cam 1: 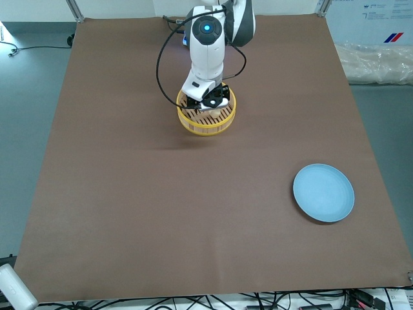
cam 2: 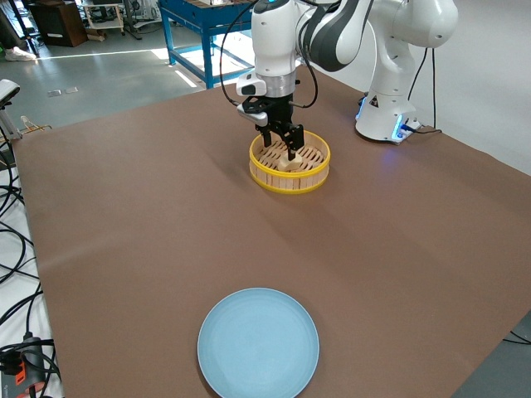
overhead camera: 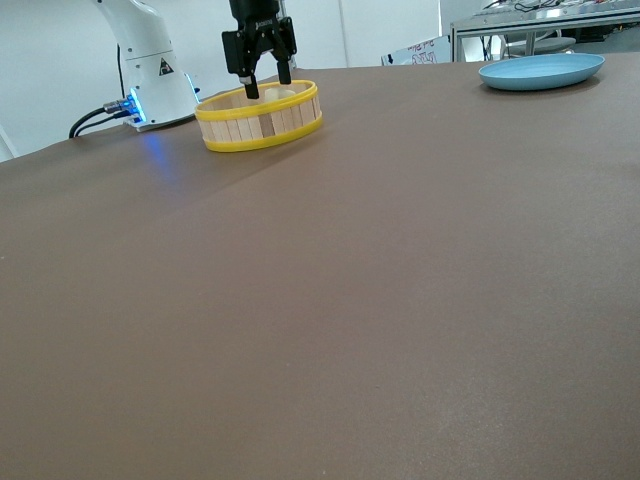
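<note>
My black gripper hangs over a round, slatted basket with a yellow rim, its two fingers apart at rim height. In the right view the gripper reaches down into the basket, where a pale small object lies by the fingertips; whether it is between them I cannot tell. In the left view the arm hides much of the basket. A light blue plate lies apart on the brown table, toward the front right in that view.
The brown table is otherwise bare. Cables and equipment run along its near edge in the left view and along the left side in the right view. The arm's base stands behind the basket.
</note>
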